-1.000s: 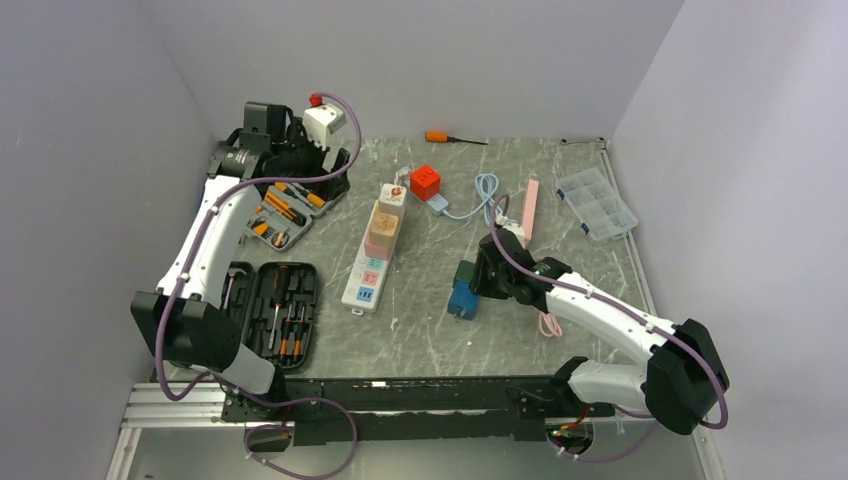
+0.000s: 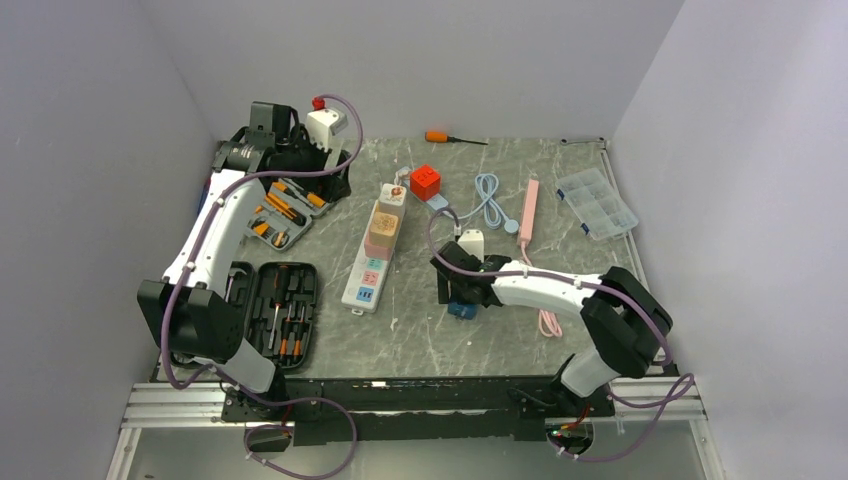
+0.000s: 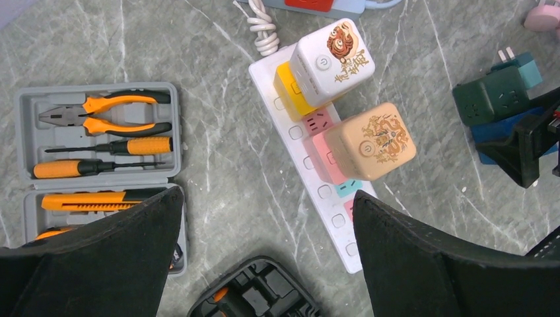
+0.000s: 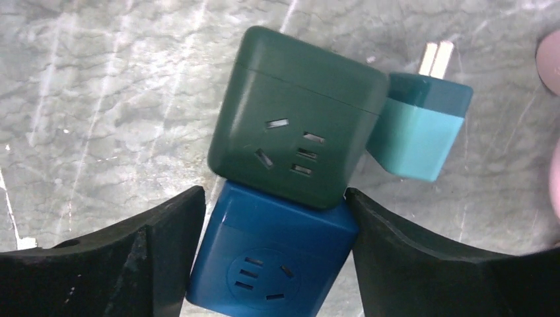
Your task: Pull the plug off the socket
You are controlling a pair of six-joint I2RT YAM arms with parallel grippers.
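Observation:
My right gripper is low at table centre, its fingers part open either side of a blue cube socket that lies against a dark green cube socket; beside them is a teal plug with pins showing. My left gripper hangs open above the left side. Below it in the left wrist view lies a power strip carrying a white cube and a tan cube, with yellow and pink pieces beneath them.
Tool cases fill the left side. A red cube, cables, a pink strip and a clear organiser lie at back and right.
My right arm has swung left, its gripper coming over the blue and green cubes. The left arm has stayed almost still.

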